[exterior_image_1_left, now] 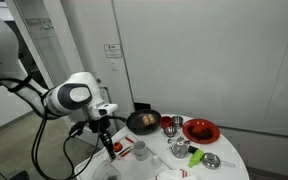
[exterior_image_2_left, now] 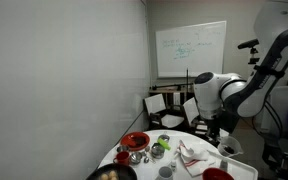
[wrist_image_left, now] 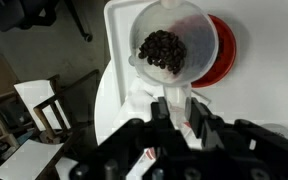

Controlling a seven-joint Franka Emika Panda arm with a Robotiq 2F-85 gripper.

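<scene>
A clear cup point(wrist_image_left: 174, 45) with dark beans point(wrist_image_left: 162, 50) in its bottom fills the upper middle of the wrist view. My gripper is shut on the near side of this cup, apparently at its handle; the exact grip is hard to make out. Partly behind the cup is a red bowl point(wrist_image_left: 225, 55), overlapped from above. In the second exterior view the cup point(exterior_image_2_left: 230, 147) hangs under the gripper point(exterior_image_2_left: 215, 132), near the red bowl point(exterior_image_2_left: 217, 174) at the lower edge. The first exterior view shows the cup point(exterior_image_1_left: 104, 171) low by the table's front left.
A black pan point(exterior_image_1_left: 144, 122), a white mug point(exterior_image_1_left: 139, 149), metal pots and another red bowl point(exterior_image_1_left: 200, 130) stand across the table. A green item point(exterior_image_1_left: 196, 158) and a strainer point(exterior_image_1_left: 212, 160) lie right. White cloth point(wrist_image_left: 139, 105) lies under the gripper.
</scene>
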